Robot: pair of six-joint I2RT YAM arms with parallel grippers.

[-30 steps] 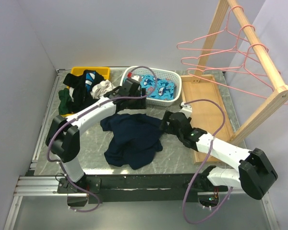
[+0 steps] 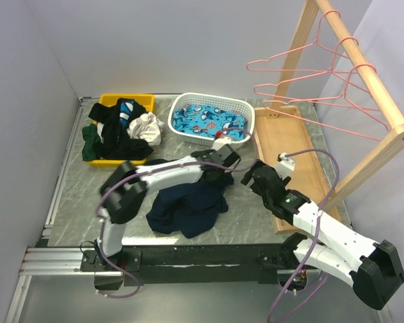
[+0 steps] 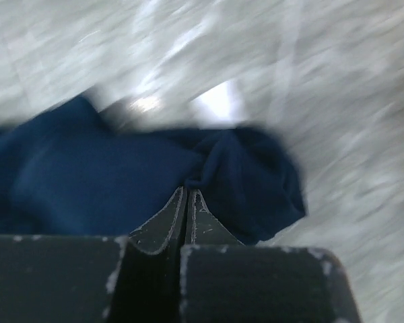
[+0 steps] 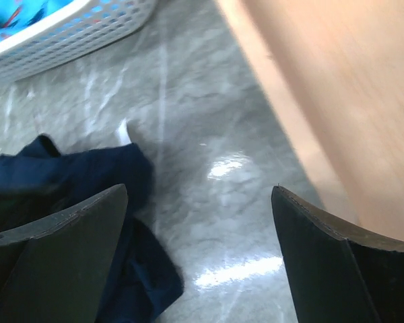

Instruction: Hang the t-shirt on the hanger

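The navy t-shirt (image 2: pixel 188 205) lies crumpled on the grey table, partly covered by the left arm in the top view. My left gripper is shut, its fingertips against a fold of the shirt (image 3: pixel 249 182); whether any cloth is pinched between them cannot be made out. To the right of the shirt, my right gripper stands open with only bare table between its fingers. The shirt's edge (image 4: pixel 138 171) shows beside and beyond its left finger. Pink hangers (image 2: pixel 326 70) hang empty from the wooden rack (image 2: pixel 363 64) at upper right.
A white basket (image 2: pixel 249 111) with blue patterned cloth stands behind the shirt. The yellow bin (image 2: pixel 148 101) at the back left overflows with clothes. The rack's wooden base (image 2: pixel 289 138) lies right of the table's middle, close to the right arm.
My left arm has swung right and forward from near the white basket to over the shirt's right part. The right gripper has shifted slightly right and toward the front, away from the shirt's edge.
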